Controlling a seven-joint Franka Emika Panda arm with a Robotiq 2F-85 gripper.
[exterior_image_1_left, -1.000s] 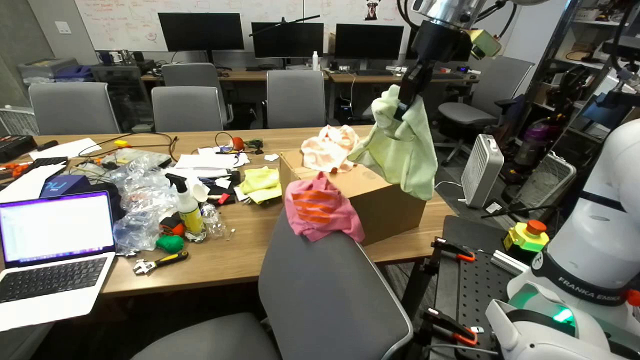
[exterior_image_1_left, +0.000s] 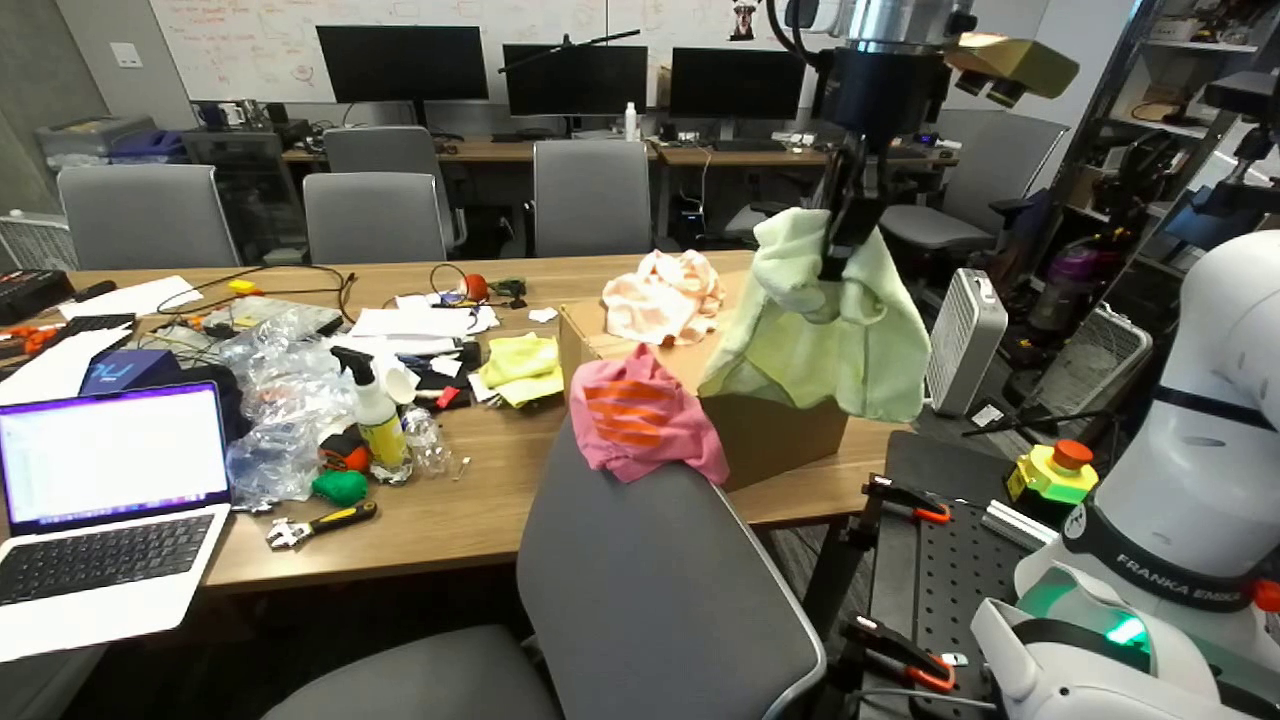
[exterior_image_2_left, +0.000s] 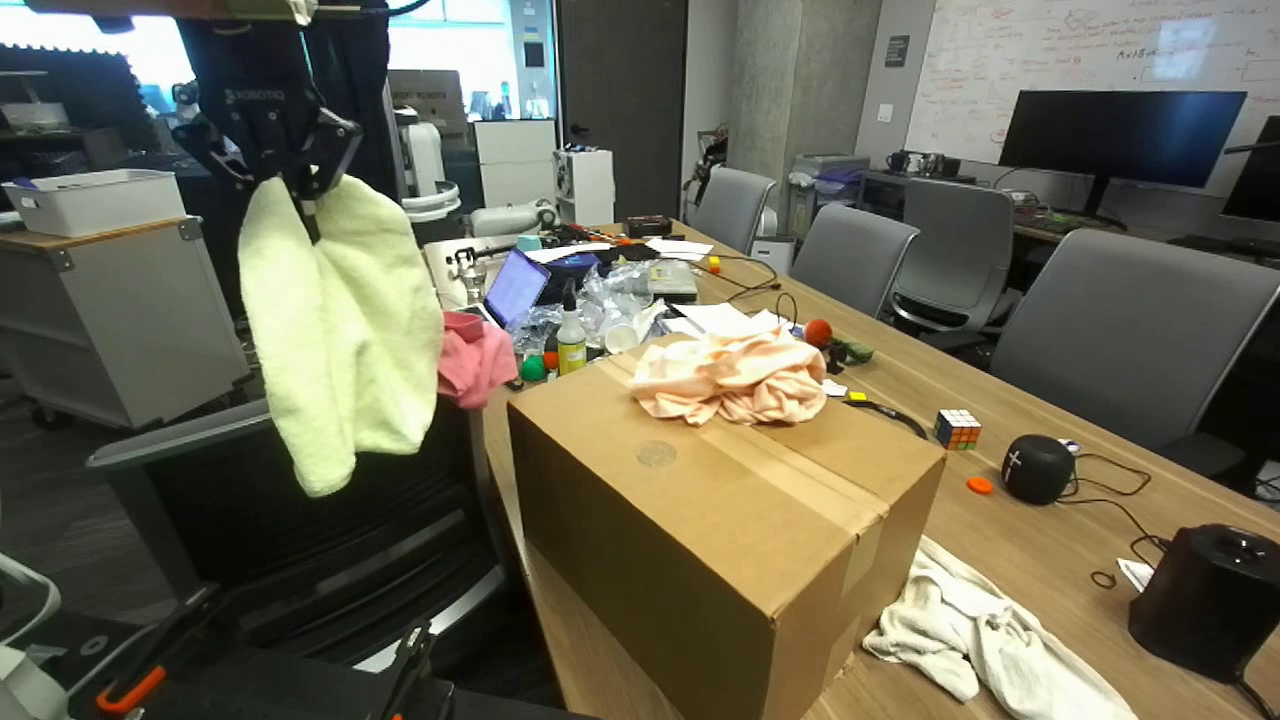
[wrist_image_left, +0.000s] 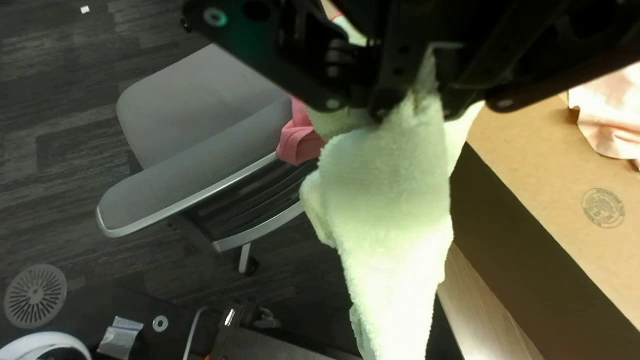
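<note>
A pale green towel (exterior_image_1_left: 828, 342) hangs in folds from my gripper (exterior_image_1_left: 847, 246), which is shut on it. In the second exterior view the towel (exterior_image_2_left: 342, 336) dangles clear of the carton, to its left, its lower end free in the air. The wrist view has the towel (wrist_image_left: 390, 222) draped below the gripper, pinched between the fingertips. A pink cloth with orange stripes (exterior_image_1_left: 636, 414) lies over the back of a grey chair (exterior_image_1_left: 654, 576). On top of the cardboard box (exterior_image_2_left: 672, 480) rests a crumpled peach cloth (exterior_image_2_left: 732, 378).
A yellow cloth (exterior_image_1_left: 522, 366) lies on the table left of the box. Spray bottle (exterior_image_1_left: 381, 420), plastic wrap, tools and a laptop (exterior_image_1_left: 108, 480) crowd the table's left side. A white cloth (exterior_image_2_left: 996, 636) lies on the table to the right of the box in the second exterior view. The box top's near part is bare.
My gripper has moved right and slightly lower in the first exterior view and now points more nearly straight down. The green towel moved with it and hangs more spread out.
</note>
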